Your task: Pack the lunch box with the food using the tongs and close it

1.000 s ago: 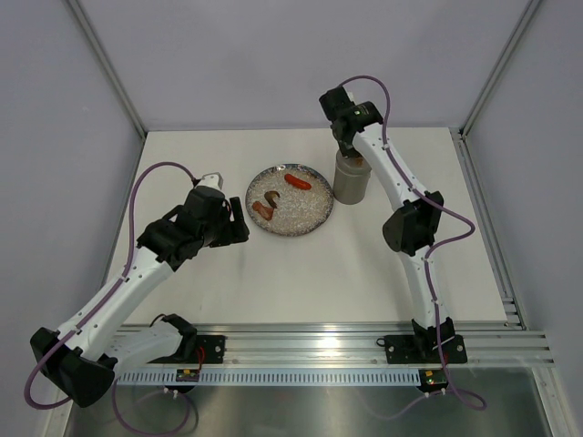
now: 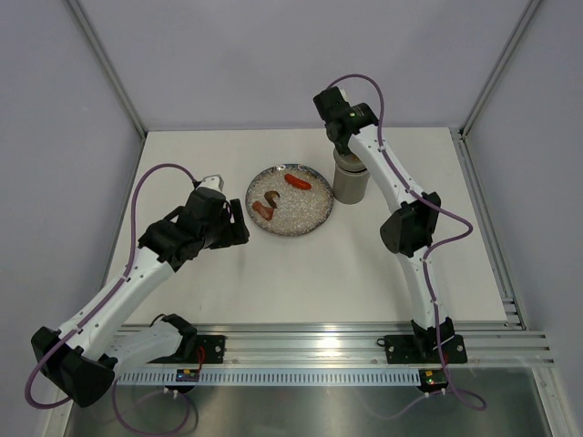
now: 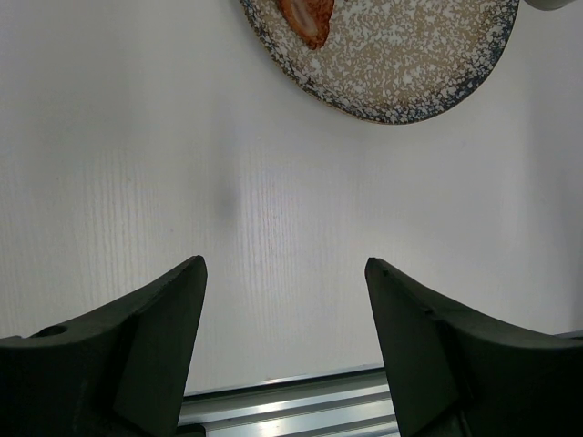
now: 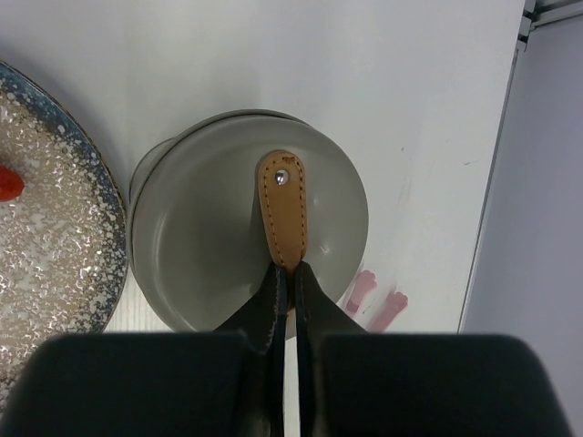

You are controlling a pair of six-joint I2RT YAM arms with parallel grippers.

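Note:
The lunch box (image 2: 350,187), a grey round container, stands right of the speckled plate (image 2: 305,218). My right gripper is shut on the tan leather strap (image 4: 282,209) of its grey lid (image 4: 200,228), which sits slightly offset over the container. On the plate are a red sausage-like piece (image 2: 297,182), a brown curved piece (image 2: 271,198) and a browned piece of food (image 3: 305,18). My left gripper is open and empty over the bare table left of and in front of the plate.
Two small pink items (image 4: 390,309) lie on the table beside the lunch box in the right wrist view. The front of the white table (image 2: 319,282) is clear, with a metal rail along its edge.
My right gripper has shifted slightly left at the top of the container, with the lid apparently moving with it. The left arm is almost unmoved.

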